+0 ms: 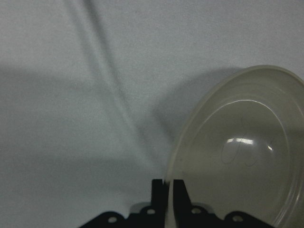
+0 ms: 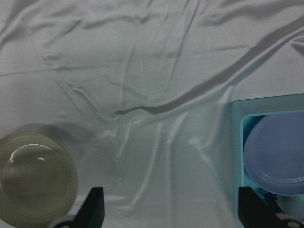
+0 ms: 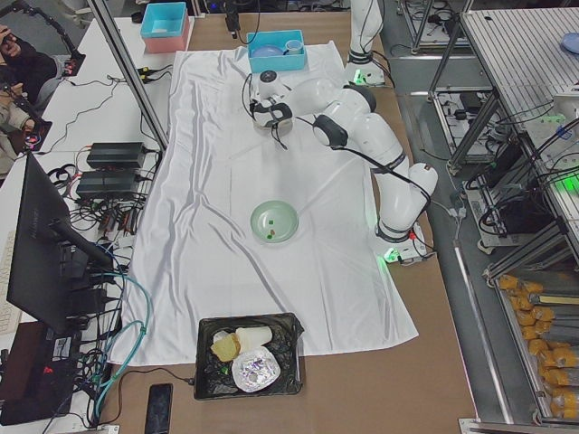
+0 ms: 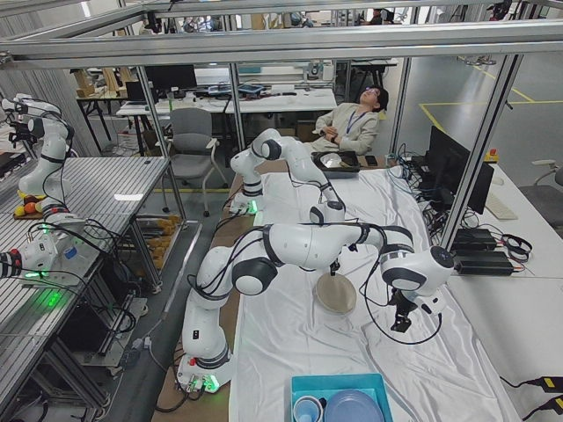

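In the left wrist view, my left gripper is at the near edge of a translucent grey-beige plate, its fingers closed around the rim. The same kind of plate appears at lower left in the right wrist view, and on the cloth in the camera right view. My right gripper hangs open above the cloth, nothing between its fingers. A pale green plate with small spots lies mid-cloth in the camera left view.
A blue bin holding a blue plate and a cup stands at one end. A black tray with food items lies at the other. Much of the white cloth is clear.
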